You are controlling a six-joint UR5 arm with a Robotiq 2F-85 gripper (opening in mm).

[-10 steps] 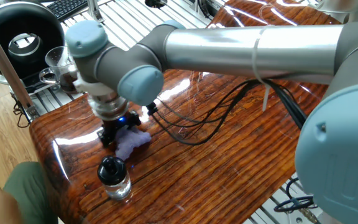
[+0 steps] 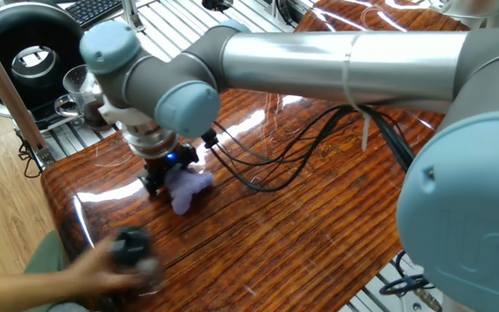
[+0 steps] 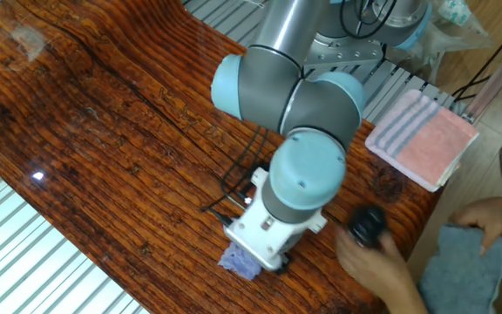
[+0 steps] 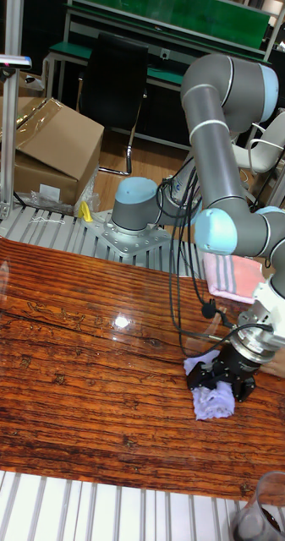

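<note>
A crumpled light-purple cloth (image 2: 184,188) rests against the brown wooden table (image 4: 89,388). My gripper (image 4: 221,379) points down at the tabletop, shut on the cloth, with folds sticking out in front of and beside its black fingers. In exterior view 2 the white wrist covers the gripper, and only one edge of the cloth (image 3: 240,262) shows. A person's hand (image 2: 102,270) is around a black-capped clear bottle (image 2: 132,247), blurred, near the table edge close to my gripper.
A folded pink and grey towel (image 3: 421,139) lies at the table's corner beside the arm base. The person's other hand is on a blue-grey cloth (image 3: 464,270). A glass jug (image 2: 83,95) stands off the table's edge. Much of the tabletop is clear.
My gripper and the cloth have shifted slightly. The person's hand came in from the left, grasped the bottle that was standing on the table and moved it left.
</note>
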